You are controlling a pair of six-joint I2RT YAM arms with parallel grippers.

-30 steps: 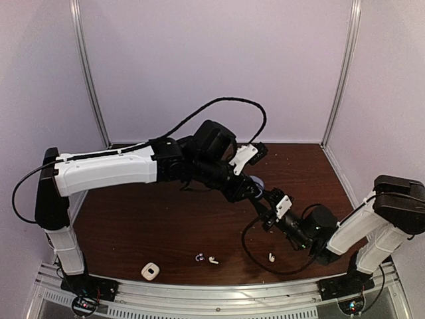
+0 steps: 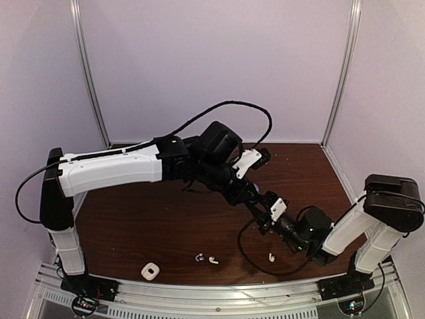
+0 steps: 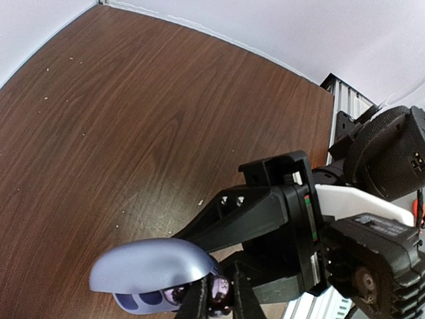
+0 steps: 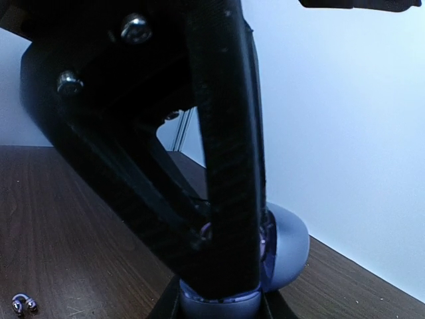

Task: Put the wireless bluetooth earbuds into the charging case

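My two grippers meet right of the table's middle in the top view. The lavender charging case [image 3: 149,266], lid raised, is in my right gripper, shut on its body. Over the case, my left gripper is shut on a shiny purple earbud [image 3: 219,289] at the case's open compartment; whether it is seated is hidden by the fingers. A purple earbud [image 2: 200,257] lies on the front of the table, also in the right wrist view at lower left.
A white case [image 2: 150,271] and two white earbuds [image 2: 213,260] [image 2: 271,257] lie near the table's front edge [image 2: 179,282]. The back of the table is clear.
My left gripper has shifted slightly right and down in the top view, my right gripper slightly left and down, and the case is now more hidden behind my left gripper.
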